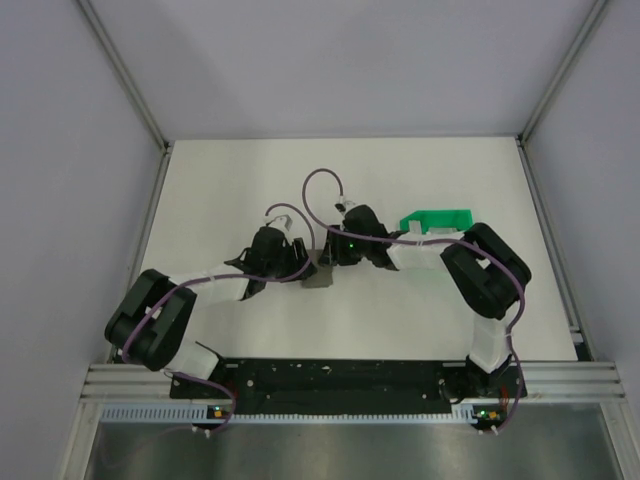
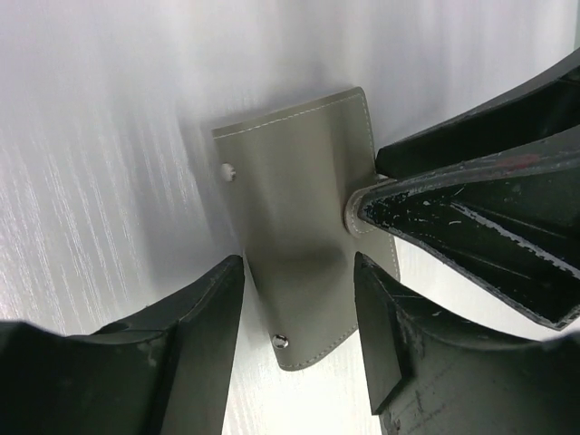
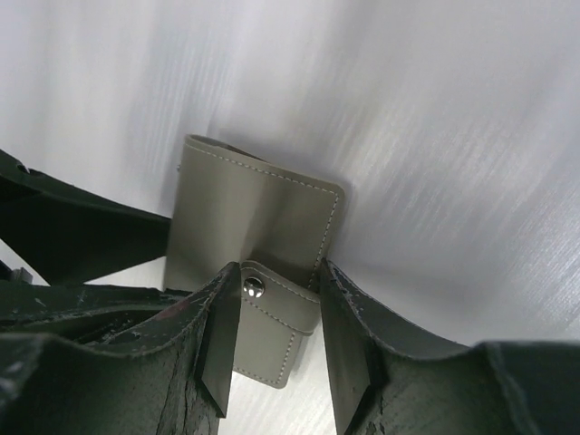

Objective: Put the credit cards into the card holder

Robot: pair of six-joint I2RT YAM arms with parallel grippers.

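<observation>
The grey-brown card holder (image 1: 317, 280) rests on the white table between both grippers, its stitched edges and metal snaps showing in the left wrist view. My left gripper has its fingers apart, one toward each long side of the holder's lower part. A rounded strap (image 2: 354, 214) with a snap stands off the holder's face. On that strap my right gripper is shut; its tips meet the strap from the right side in the left wrist view. No credit card can be made out at the holder.
A green tray (image 1: 455, 216) with pale contents stands at the right, partly covered by my right arm (image 1: 485, 265). The two grippers are very close together over the holder. Bare table lies behind and in front of them.
</observation>
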